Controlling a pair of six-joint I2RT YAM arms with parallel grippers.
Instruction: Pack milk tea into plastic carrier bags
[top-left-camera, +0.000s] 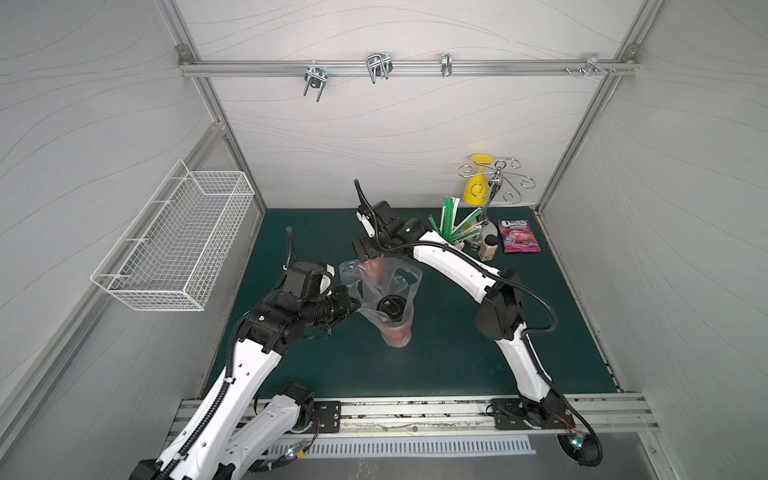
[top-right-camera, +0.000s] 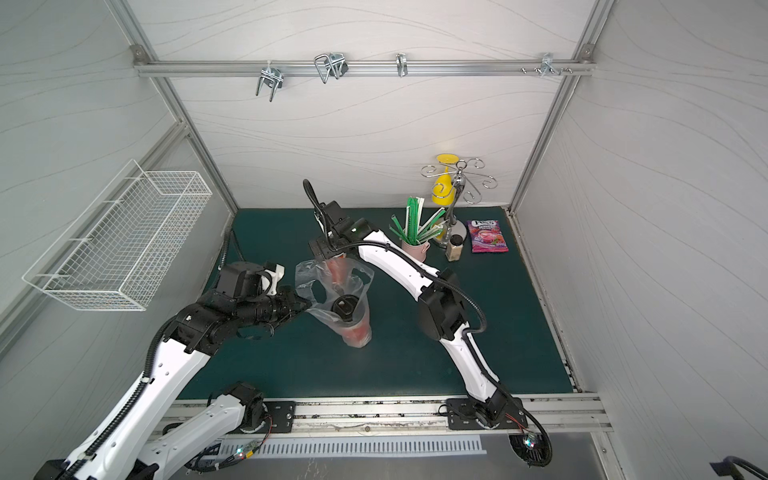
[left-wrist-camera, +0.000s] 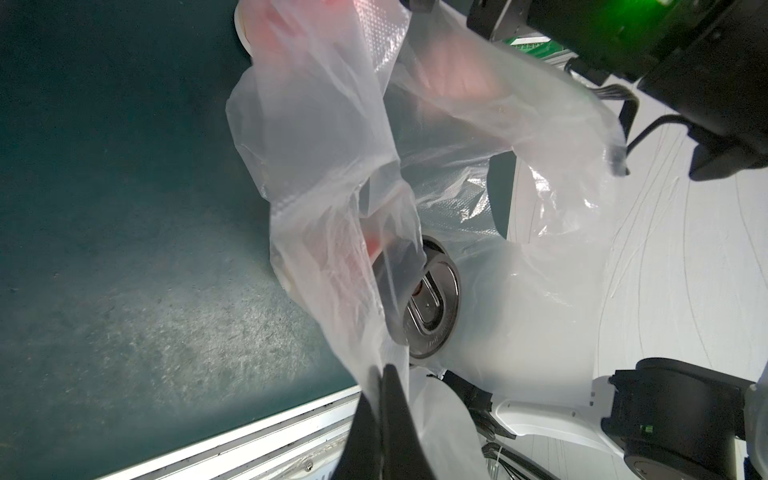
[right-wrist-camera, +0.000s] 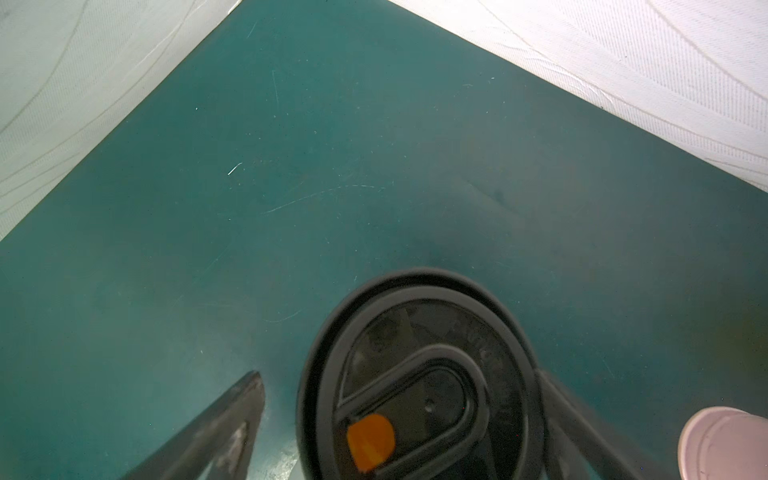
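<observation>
A clear plastic carrier bag stands mid-table with its mouth spread. Inside it is a cup of reddish drink, its black lid facing up. My left gripper is shut on the bag's edge at the left of the mouth, thin film between its fingers. Just behind the bag is a second reddish cup, partly hidden by film and the right arm. My right gripper is open around that cup's black lid. A gap shows on the left finger's side; contact on the right cannot be judged.
At the back right, a pink cup of green straws, a small bottle, a metal stand and a pink packet sit close together. A wire basket hangs on the left wall. Front right table is clear.
</observation>
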